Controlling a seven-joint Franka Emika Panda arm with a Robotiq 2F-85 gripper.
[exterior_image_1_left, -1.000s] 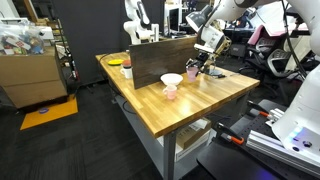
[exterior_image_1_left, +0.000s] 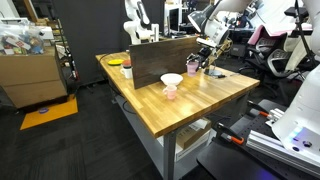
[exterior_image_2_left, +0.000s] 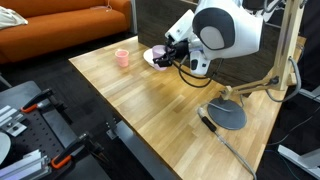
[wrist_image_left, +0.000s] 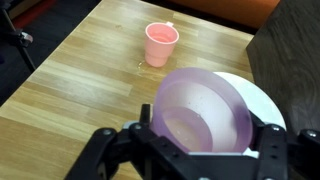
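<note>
A pinkish-purple cup (wrist_image_left: 200, 105) fills the middle of the wrist view, its round mouth turned toward the camera. My gripper is closed on that cup, with its dark fingers set wide on either side of it. From outside, the same cup (exterior_image_1_left: 192, 68) shows just below the hand at the far part of the table, and the cup (exterior_image_2_left: 160, 56) appears beside the hand in exterior view 2. The fingers touch its wall. A white plate (wrist_image_left: 247, 95) lies partly hidden behind the cup. Farther off stands a smaller pink cup (wrist_image_left: 160, 43).
A dark upright panel (exterior_image_1_left: 150, 65) runs along the table's back edge. A grey round base (exterior_image_2_left: 227, 114) with a wooden stand and a dark-handled tool (exterior_image_2_left: 208, 124) occupy the other end. Bare wood lies open along the front of the table (exterior_image_2_left: 170, 125).
The arm has risen slightly in exterior view 1, with the hand close over the purple cup. The plate and the smaller pink cup have stayed where they were.
</note>
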